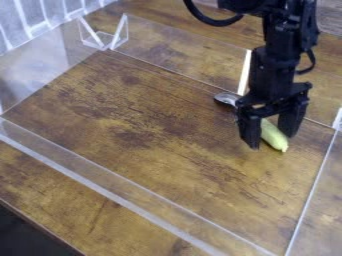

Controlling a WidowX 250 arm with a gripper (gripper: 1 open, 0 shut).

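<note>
A pale yellow-green, banana-like object (278, 142) lies on the wooden surface at the right of the clear enclosure. My black gripper (270, 116) is low over it, fingers open on either side, hiding its upper part. A silver spoon-like object (226, 99) shows just behind the gripper to the left, partly hidden.
The enclosure's clear walls (107, 185) surround the work area. Its left and middle floor (134, 120) is bare wood. A white rack or railing (34, 20) stands at the back left.
</note>
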